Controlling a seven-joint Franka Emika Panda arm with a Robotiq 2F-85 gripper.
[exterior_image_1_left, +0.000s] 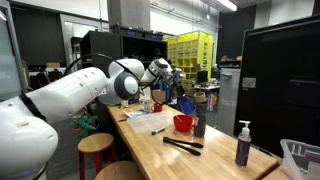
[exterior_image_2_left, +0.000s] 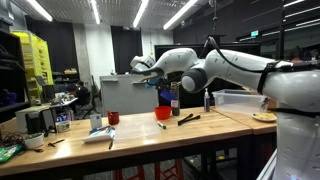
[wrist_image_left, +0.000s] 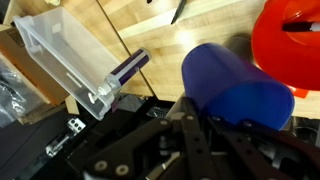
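Observation:
A blue cup (wrist_image_left: 232, 82) fills the middle of the wrist view, and my gripper is shut on its near edge. In exterior view 1 the blue cup (exterior_image_1_left: 186, 104) hangs from the gripper (exterior_image_1_left: 179, 93), above or just behind the red bowl (exterior_image_1_left: 183, 123). The wrist view has the red bowl (wrist_image_left: 290, 48) at the upper right, partly covered by the cup. A dark cylindrical container (exterior_image_1_left: 200, 127) stands right of the bowl. What the cup holds inside cannot be seen.
Black-handled utensils (exterior_image_1_left: 183, 147) lie in front of the bowl. A purple pump bottle (exterior_image_1_left: 243, 146) and a clear bin (exterior_image_1_left: 300, 158) are at the right. Stools (exterior_image_1_left: 96, 145) stand along the table's left side. Bare wood (exterior_image_1_left: 215, 165) is free in the front middle.

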